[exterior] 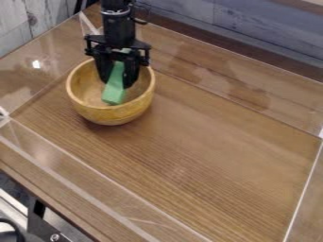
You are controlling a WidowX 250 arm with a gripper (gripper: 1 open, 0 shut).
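Observation:
A wooden bowl [111, 109] rests on the table's left side, toward the back. The black gripper [119, 59] is over it, shut on a light green object [116, 85], which is held upright and tilted inside the bowl. Part of the object is hidden behind the fingers.
The wooden table [209, 161] is clear to the right and in front of the bowl. A panelled wall stands along the back, and another at the far left. A dark gap shows beside the table's lower left edge.

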